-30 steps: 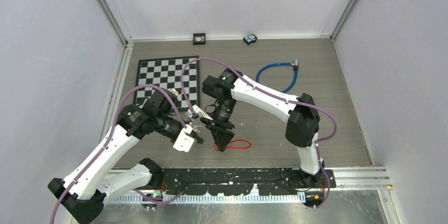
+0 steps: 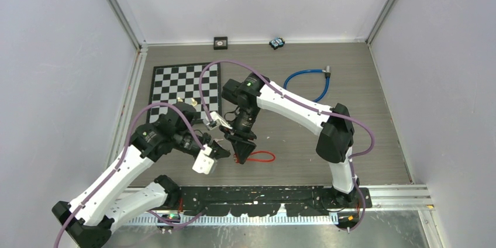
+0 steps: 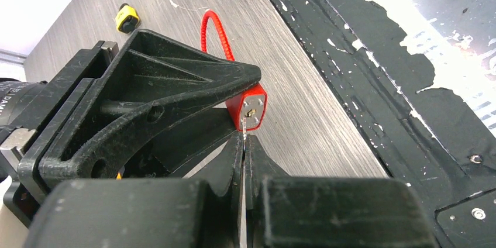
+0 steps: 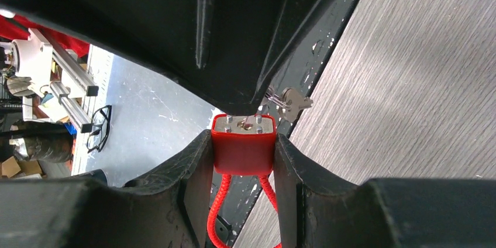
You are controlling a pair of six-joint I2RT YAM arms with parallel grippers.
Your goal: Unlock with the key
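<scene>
A red padlock [image 4: 243, 153] with a red looped cable sits between the fingers of my right gripper, which is shut on it. Its metal face with the keyhole points toward my left gripper. That gripper is shut on a thin key [image 3: 244, 127], whose blade sticks out toward the padlock face. In the left wrist view the blade's tip overlaps the face just below and left of the keyhole [image 3: 251, 112]; whether it touches, I cannot tell. Spare keys [image 4: 292, 104] hang beside the left fingers in the right wrist view.
Behind the grippers lies a checkered board [image 2: 184, 84]. A blue cable lock [image 2: 305, 72] rests at the back right, with a small black box [image 2: 220, 42] and a blue item [image 2: 276, 43] along the back wall. Bare table lies to the right.
Over the last second my left gripper has moved right and slightly toward the front, closer to the padlock. The right gripper and the red cable have shifted a little to the left.
</scene>
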